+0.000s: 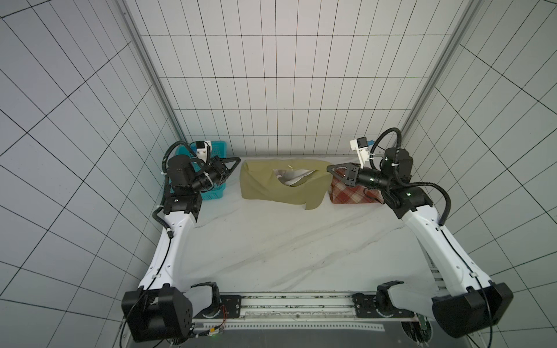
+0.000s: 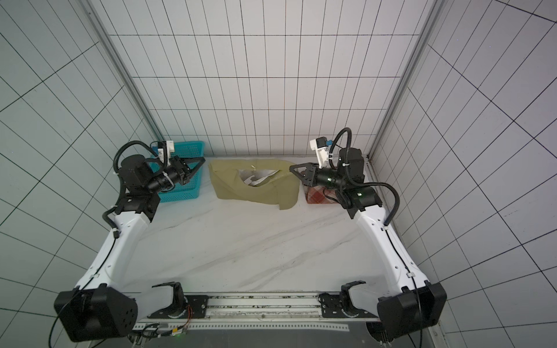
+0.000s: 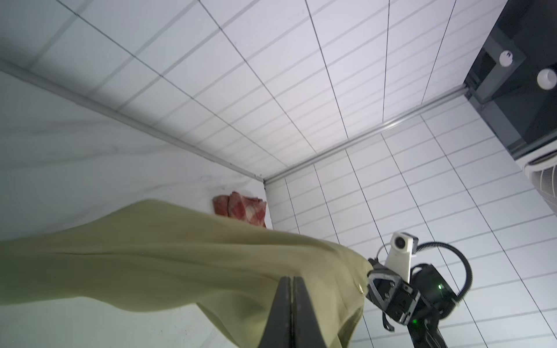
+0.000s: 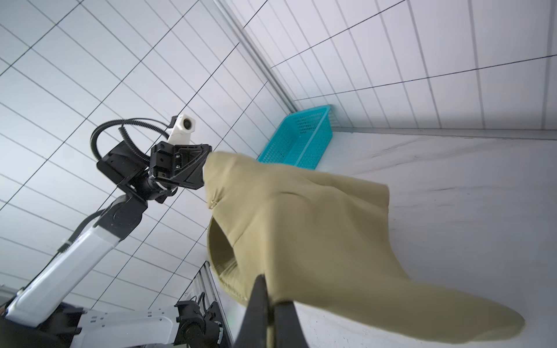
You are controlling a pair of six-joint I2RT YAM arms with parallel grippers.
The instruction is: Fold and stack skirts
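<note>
An olive skirt (image 1: pixel 264 185) hangs spread out in the air across the back of the table. Its left upper corner is pinched by my left gripper (image 1: pixel 238 159), which is shut. At the other upper corner my right gripper (image 1: pixel 329 168) is shut on the cloth too. Between them the waist opening sags, showing a pale lining (image 2: pixel 255 177). In the right wrist view the olive cloth (image 4: pixel 325 232) runs from these fingers across to the left gripper. A folded red plaid skirt (image 1: pixel 351 195) lies at the back right, partly covered by the right arm.
A turquoise basket (image 4: pixel 313 148) stands at the back left, partly behind the left arm in both top views. Bare marble tabletop (image 1: pixel 290 249) fills the middle and front. Tiled walls (image 1: pixel 290 92) close off the back and sides.
</note>
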